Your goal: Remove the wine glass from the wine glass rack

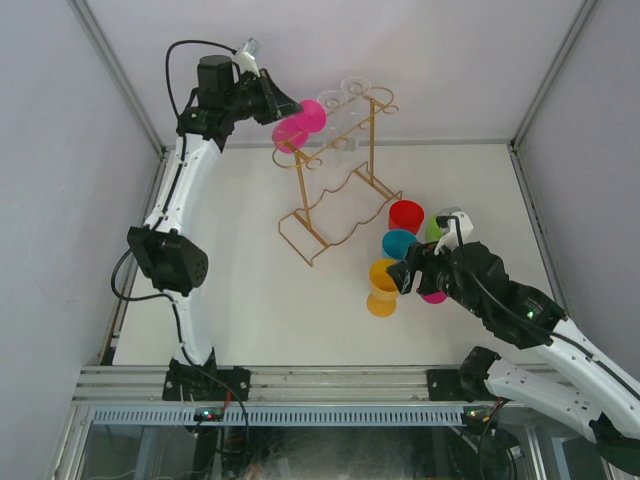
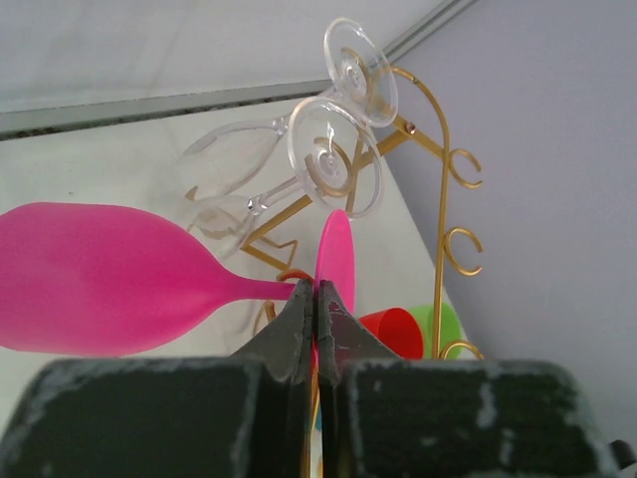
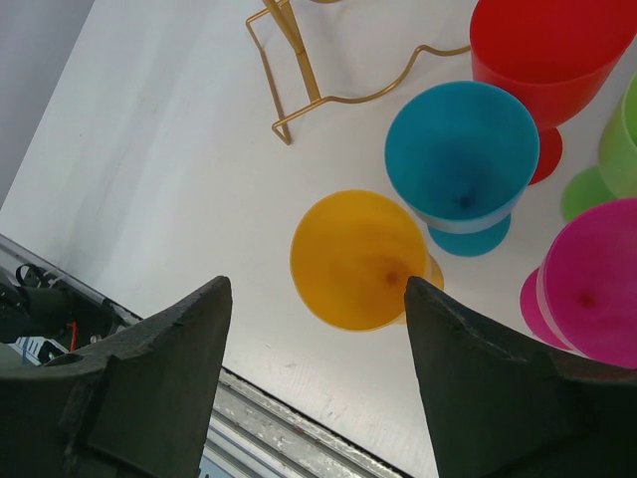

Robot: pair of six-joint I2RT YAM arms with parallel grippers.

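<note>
A pink wine glass (image 2: 109, 279) has its stem and foot between the fingers of my left gripper, which is shut on it. Its bowl points left in the left wrist view, tilted away from the hanging pose. From above, the pink glass (image 1: 290, 136) is at the left end of the gold wine glass rack (image 1: 303, 195), overlapping its rail; whether it is fully clear of the hook cannot be seen. My right gripper is open and empty, with a yellow cup (image 3: 356, 261) beyond its fingers.
Two clear glasses (image 2: 333, 154) hang farther along the rack. Blue (image 3: 463, 149), red (image 3: 547, 60), green (image 3: 622, 149) and pink (image 3: 597, 284) cups stand close together near the right arm. The table's left part is bare.
</note>
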